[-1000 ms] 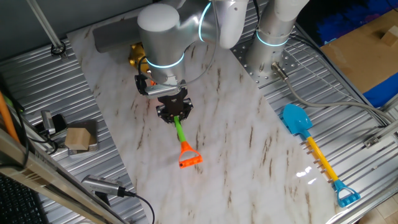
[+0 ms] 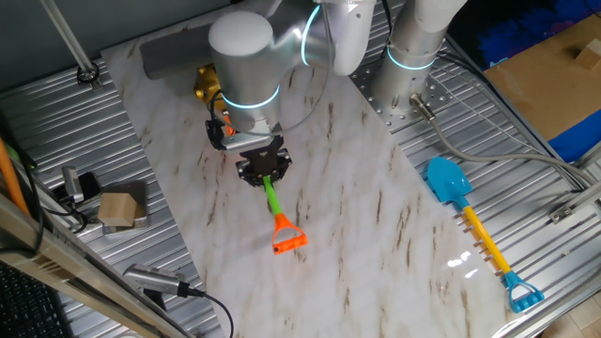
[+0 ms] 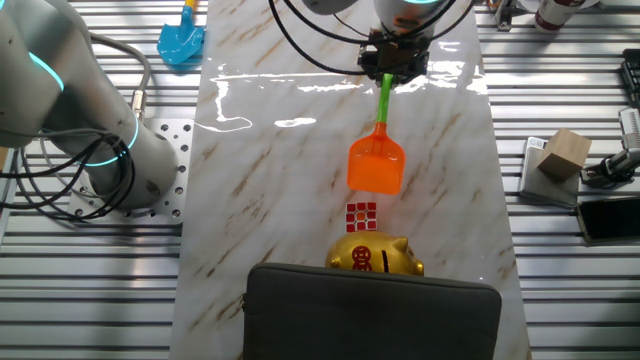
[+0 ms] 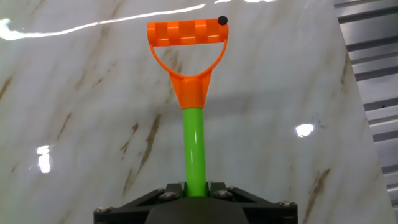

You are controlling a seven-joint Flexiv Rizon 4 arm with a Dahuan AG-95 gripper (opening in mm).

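A toy shovel with an orange blade [image 3: 376, 165], green shaft [image 4: 194, 140] and orange D-shaped handle [image 2: 289, 237] extends from both sides of my gripper [image 2: 266, 176]. The wrist view shows my gripper shut on the green shaft, one dark fingertip against each side. The handle points away from the arm, toward the front of the marble board. In the second exterior view the blade lies on the other side of the gripper [image 3: 390, 78], toward the cube. Whether the shovel rests on the board or hangs just above it, I cannot tell.
A red-faced cube [image 3: 361, 216] and gold piggy bank [image 3: 374, 252] stand beyond the blade, beside a dark grey case [image 3: 370, 315]. A blue-and-yellow shovel [image 2: 476, 230] lies along the board's right edge. The marble board [image 2: 366, 272] is mostly clear in front.
The arm's wrist and the shovel handle have shifted very slightly in the first exterior view. The gripper stays on the shaft, and everything else looks unmoved.
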